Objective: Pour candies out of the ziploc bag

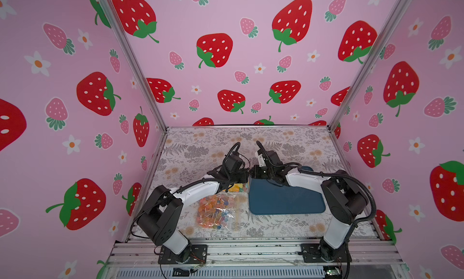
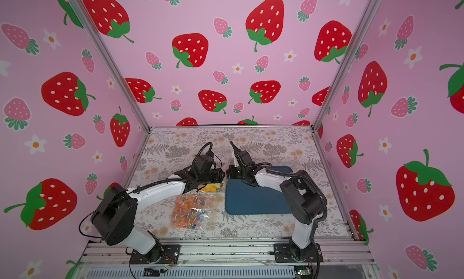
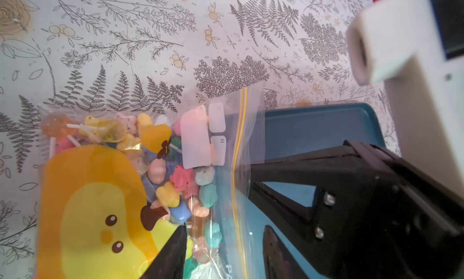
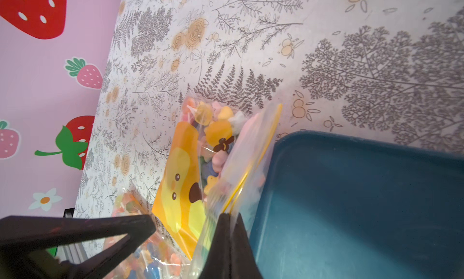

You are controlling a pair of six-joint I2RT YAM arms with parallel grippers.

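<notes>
A clear ziploc bag (image 3: 188, 175) with a yellow chick print and a yellow zip strip holds colourful candies. In the right wrist view, that bag (image 4: 218, 155) has its zip edge pulled up into my right gripper, whose fingers are shut on the thin film. My left gripper stands open above the bag's zip side, with nothing gripped. From above, both grippers meet closely over the bag and hide most of it. The blue tray (image 1: 287, 196) lies just right of the bag.
A second clear bag of candies (image 1: 216, 211) lies flat on the table in front of the left arm. The patterned table (image 1: 207, 139) is free toward the back. The tray looks empty where it shows.
</notes>
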